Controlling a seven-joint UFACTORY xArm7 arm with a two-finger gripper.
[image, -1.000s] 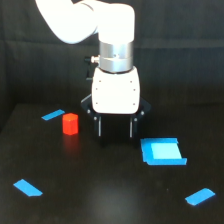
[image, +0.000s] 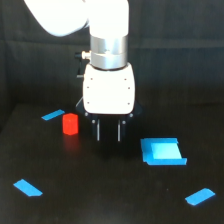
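A small red cube (image: 70, 124) sits on the dark table, left of the middle in the camera view. My gripper (image: 109, 131) hangs to the right of the cube and points down. Its two dark fingers stand apart, with only dark background showing between them. Right of the gripper is a pale, light-blue square (image: 166, 151) framed by brighter blue tape (image: 147, 155). No contact shows between the gripper and the cube or the square.
Blue tape strips lie on the table at the back left (image: 52, 115), front left (image: 27, 188) and front right (image: 200, 197). Bare black table (image: 110, 190) fills the front middle. A dark curtain (image: 180, 50) hangs behind.
My arm and gripper have shifted slightly left, towards the red cube, and appear turned a little. The gap between the fingers looks narrower. The cube and the blue square have not moved.
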